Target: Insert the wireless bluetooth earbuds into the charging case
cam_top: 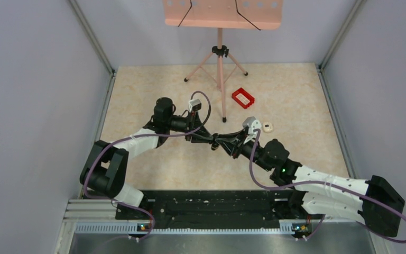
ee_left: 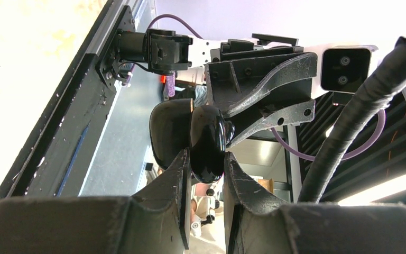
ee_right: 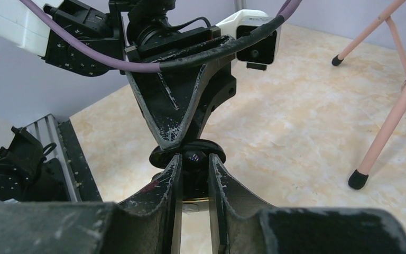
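Observation:
The glossy black charging case (ee_left: 206,143), lid raised, is held in the tips of my left gripper, which is shut on it; the two grippers meet over the middle of the table in the top view. My right gripper has its fingertips at the case (ee_right: 193,148), close around a small dark shiny piece there, partly hidden; whether it grips it I cannot tell. Whether an earbud sits in the case is not clear.
A red tray (cam_top: 242,98) and a small cream object (cam_top: 267,127) lie on the right half of the table (cam_top: 306,106). A pink stand (cam_top: 223,100) stands at the back. The table's front middle is clear.

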